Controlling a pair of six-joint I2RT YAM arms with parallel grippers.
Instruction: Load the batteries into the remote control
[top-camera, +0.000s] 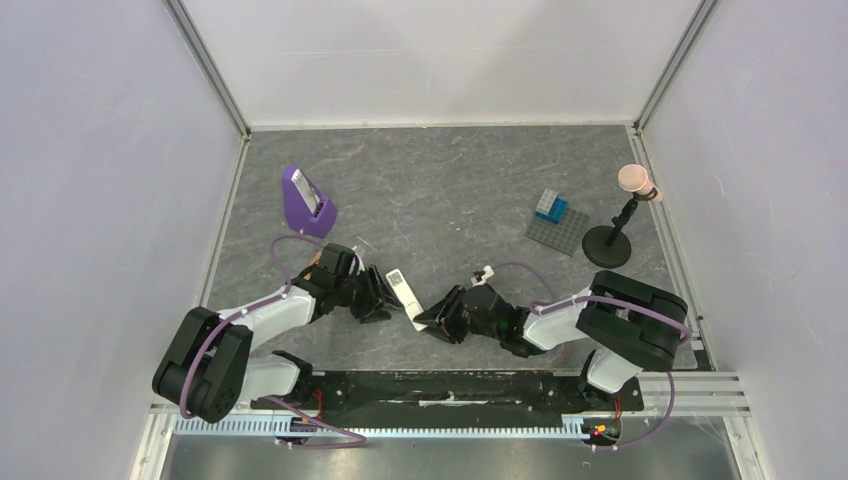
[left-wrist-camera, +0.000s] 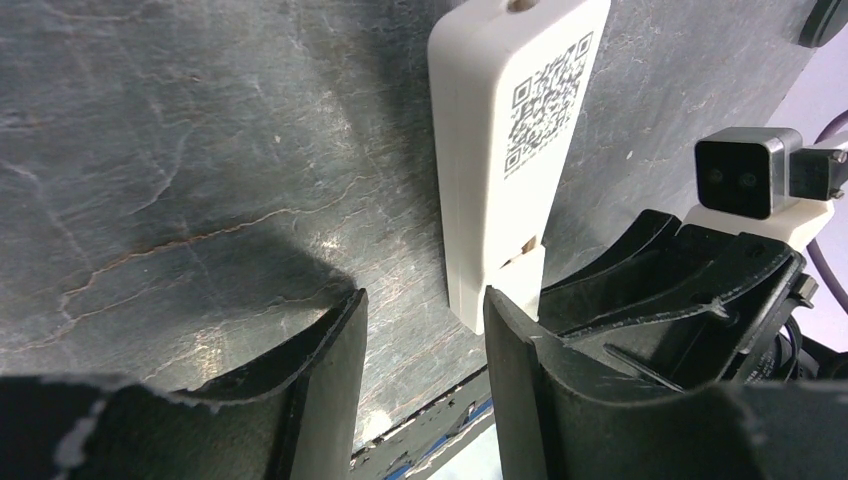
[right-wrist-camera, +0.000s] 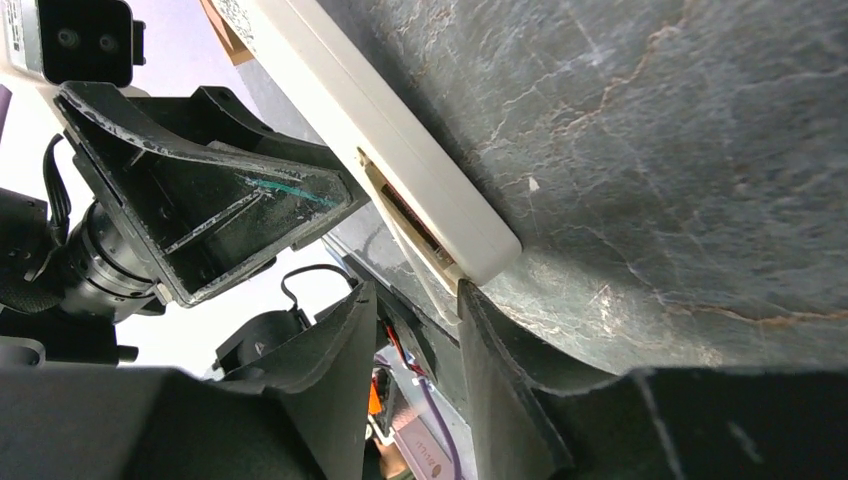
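A white remote control (top-camera: 404, 296) lies on the table between the grippers, QR code visible in the left wrist view (left-wrist-camera: 505, 120). In the right wrist view its battery cover (right-wrist-camera: 415, 250) at the near end looks partly lifted, exposing a narrow slot. My left gripper stands part open beside the remote, nothing between its fingers. My right gripper is part open at the remote's cover end, one fingertip against or very near it. Whether batteries are inside cannot be told.
A purple holder (top-camera: 306, 208) stands at back left. A grey plate (top-camera: 555, 236) with blue block (top-camera: 551, 210) and a black stand with pink top (top-camera: 606, 246) are at right. The back middle is clear.
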